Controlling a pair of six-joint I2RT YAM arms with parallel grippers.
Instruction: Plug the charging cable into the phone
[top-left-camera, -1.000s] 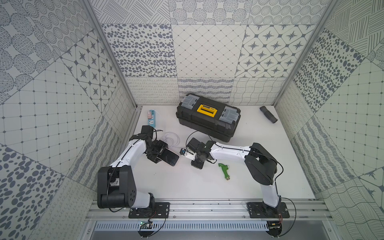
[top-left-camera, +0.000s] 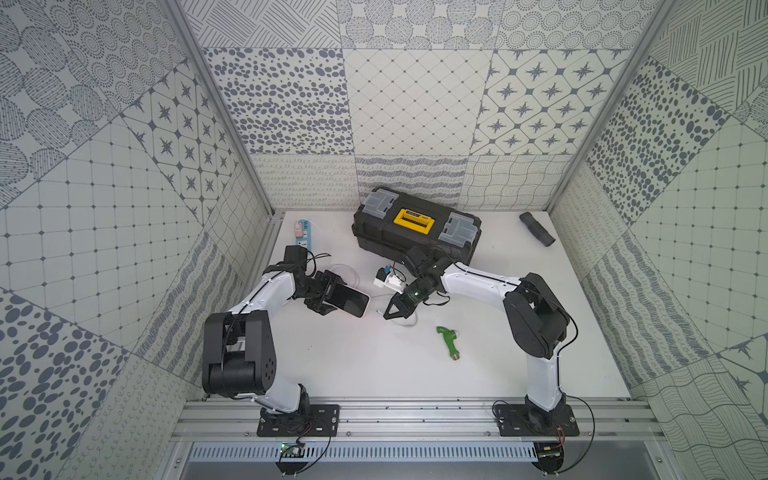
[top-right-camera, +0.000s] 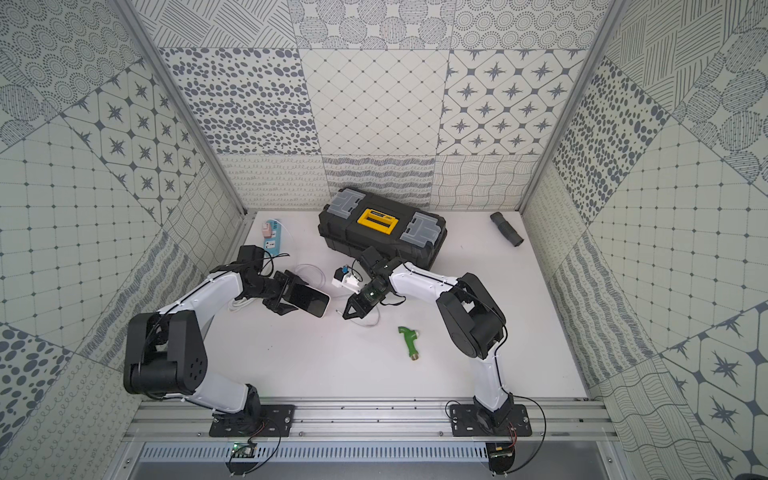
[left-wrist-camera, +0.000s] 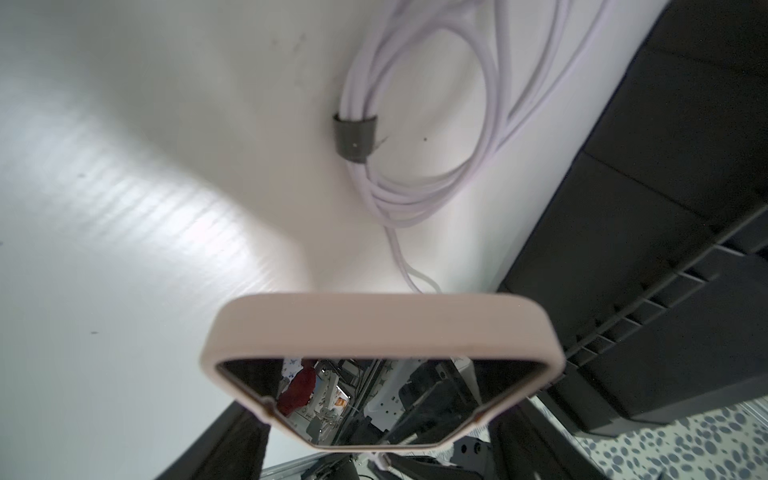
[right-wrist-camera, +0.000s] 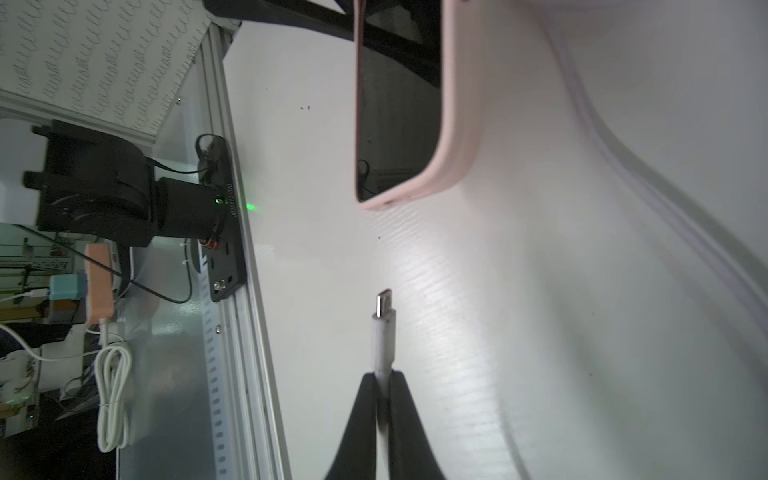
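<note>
A phone in a pink case (left-wrist-camera: 384, 324) is gripped by my left gripper, raised above the table with its screen showing in the top left view (top-left-camera: 349, 300). In the right wrist view the phone (right-wrist-camera: 400, 104) stands at the top, one end facing the plug. My right gripper is shut on the white charging cable's plug (right-wrist-camera: 384, 336), whose bare metal tip points up toward the phone. A clear gap separates tip and phone. The cable's coiled part (left-wrist-camera: 424, 120), bound by a dark strap, lies on the table.
A black toolbox (top-left-camera: 416, 224) stands at the back, close behind my right arm. A blue power strip (top-left-camera: 303, 233) lies at the back left. A green tool (top-left-camera: 449, 342) rests front right, a dark cylinder (top-left-camera: 537, 229) far right. The front table is mostly clear.
Both arms have moved away from the front edge. The phone has shifted slightly right and back with my left gripper; my right gripper has moved right and turned, its tips now pointing front-left.
</note>
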